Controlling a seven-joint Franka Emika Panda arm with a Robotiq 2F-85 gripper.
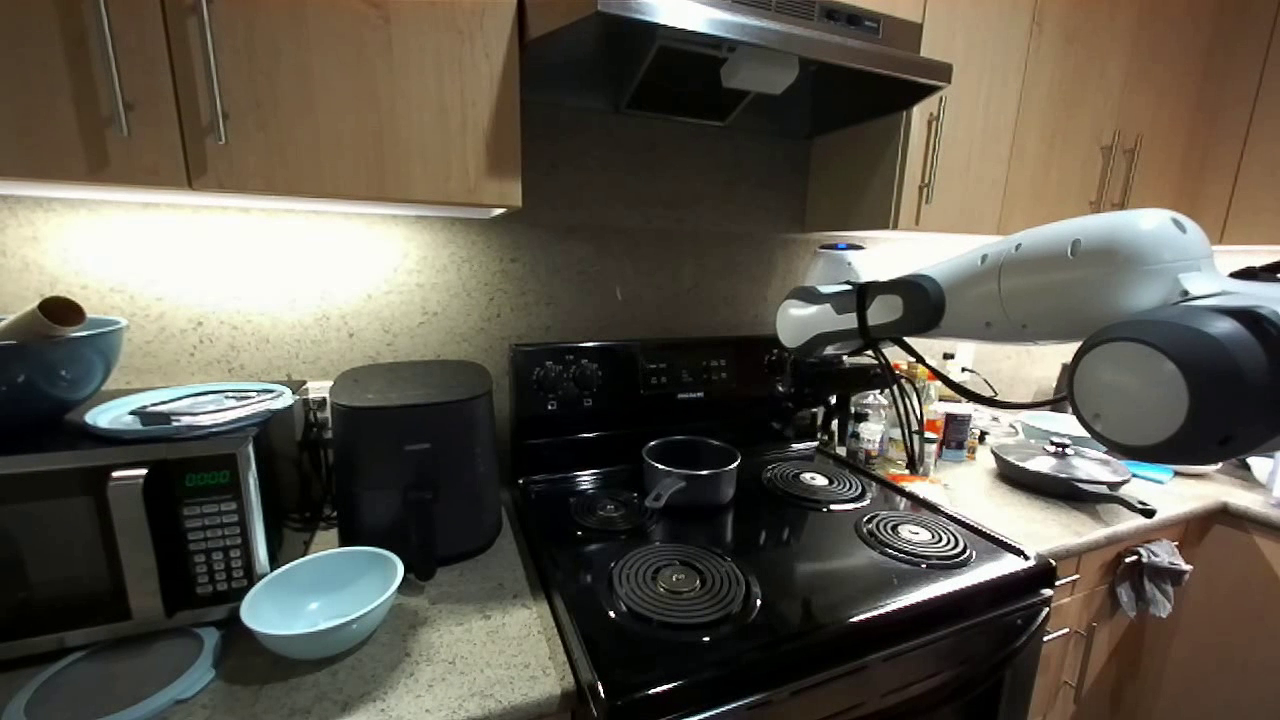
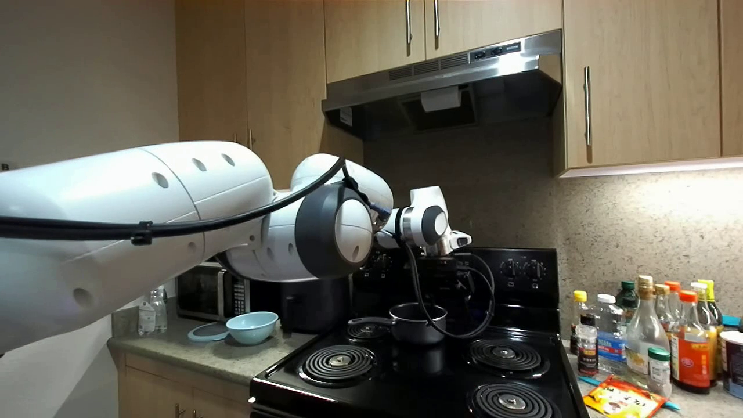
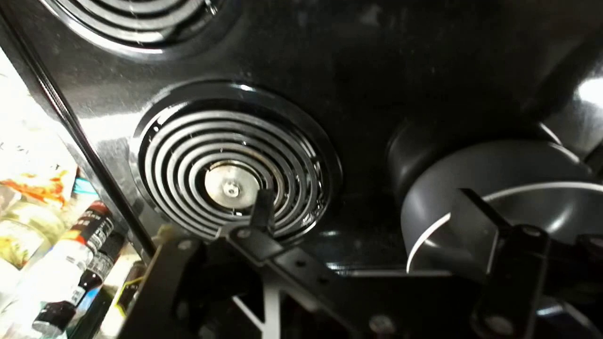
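In the wrist view my gripper stands open, its two dark fingers wide apart with nothing visible between them. One finger point(image 3: 263, 212) overlaps a coil burner point(image 3: 226, 121); the other overlaps the rim of the dark saucepan point(image 3: 446, 186). From the first exterior view, the saucepan point(image 1: 692, 472) sits upright at the back of the black stove point(image 1: 792, 576), handle toward the front left. My wrist is over the stove's back right area, and the gripper is hard to make out against the dark control panel. Cables partly cover the saucepan point(image 2: 418, 331) in the second exterior view.
Several bottles point(image 2: 644, 334) crowd the counter right of the stove, beside an orange packet point(image 2: 623, 398). A lidded pan point(image 1: 1062, 466) lies farther right. Left are a light blue bowl point(image 1: 321, 604), an air fryer point(image 1: 414, 468) and a microwave point(image 1: 132, 540). The front burners are bare.
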